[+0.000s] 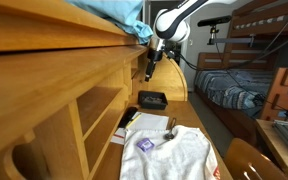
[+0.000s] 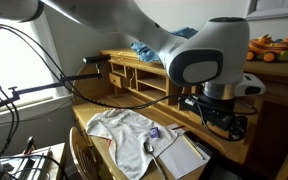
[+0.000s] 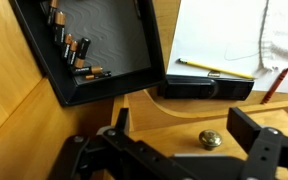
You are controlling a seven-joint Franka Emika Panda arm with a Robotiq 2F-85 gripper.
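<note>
My gripper stands open in the wrist view, its two dark fingers wide apart along the lower edge with nothing between them. It hangs above the desk, beside the wooden shelf unit. Below and to the left lies a black tray [image 3: 112, 90] holding several batteries [image 3: 82, 52]. A black stapler-like object [image 3: 206, 88] lies right of the tray, against white paper [image 3: 209, 40]. On the paper are a yellow pencil [image 3: 216, 68] and a darker red one [image 3: 276, 86]. A round brass knob [image 3: 210, 139] shows between the fingers, on the wood below.
A white cloth [image 1: 169, 155] with a purple box [image 1: 145, 144] covers the near desk. In exterior view 2 a spoon-like utensil [image 2: 156, 158] rests on the cloth's edge. An orange toy vehicle sits on the shelf top, and a chair [image 2: 82, 155] stands at the desk's front.
</note>
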